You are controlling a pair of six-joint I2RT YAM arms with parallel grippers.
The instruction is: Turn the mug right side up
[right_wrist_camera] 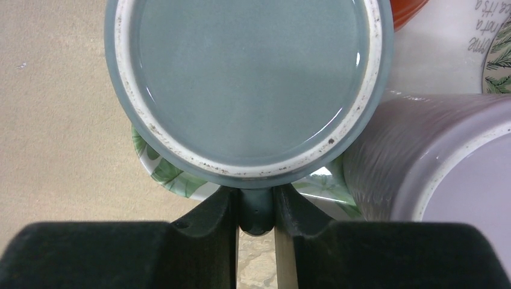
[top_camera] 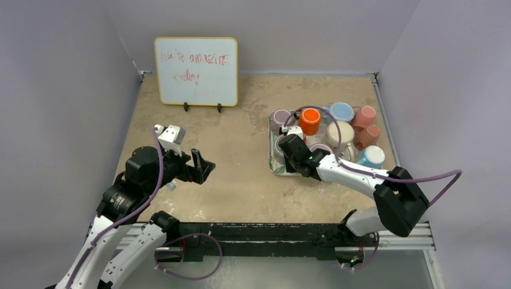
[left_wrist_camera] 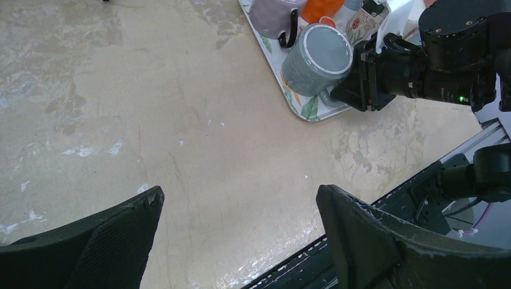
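Note:
A grey-blue mug [right_wrist_camera: 253, 78] stands upside down at the tray's near left corner, its base with a pale ring facing up. In the left wrist view the same mug [left_wrist_camera: 318, 59] rests on the leaf-patterned tray [left_wrist_camera: 283, 81]. Its handle [right_wrist_camera: 257, 211] sits between the fingers of my right gripper, which touch it on both sides with no gap showing. From the top view, the right arm covers part of that mug. Far to the left, over bare table, my left gripper is open and empty.
A lilac mug [right_wrist_camera: 470, 174] stands close beside the grey-blue one, also base up. Behind are an orange mug [top_camera: 310, 120] and a cream mug [top_camera: 340, 133]; pink and blue mugs crowd the right. A whiteboard [top_camera: 197, 71] stands at the back. The table's middle is clear.

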